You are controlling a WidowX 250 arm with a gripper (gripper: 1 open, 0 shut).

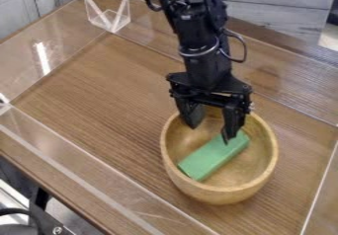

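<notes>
My black gripper (214, 118) is over the back half of a yellow-tan oval bowl (203, 192) on the wooden table, open, with its fingers reaching down into the bowl. A green rectangular block (209, 158) lies diagonally on the bowl's floor, just below and in front of the fingertips. I cannot tell whether the fingers touch the bowl.
The wooden table (93, 120) is largely clear to the left of the bowl. A clear plastic object (109, 10) stands at the back left. A grey-white wood surface (282, 17) borders the table at the back right.
</notes>
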